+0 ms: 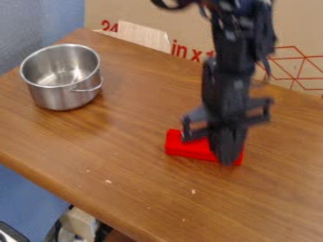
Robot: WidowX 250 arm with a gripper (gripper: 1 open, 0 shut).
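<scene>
A red rectangular block (190, 146) lies flat on the wooden table in the middle right. My gripper (228, 140) is over its right part, blurred and dark, with its tip at or just in front of it; I cannot see anything between its fingers, and whether it touches the red object is unclear. A steel pot (60, 77) with a side handle stands at the back left.
The wooden table (113, 170) is clear at the front and right. Its left edge drops to a blue surface. Cardboard panels (290, 33) stand behind the table.
</scene>
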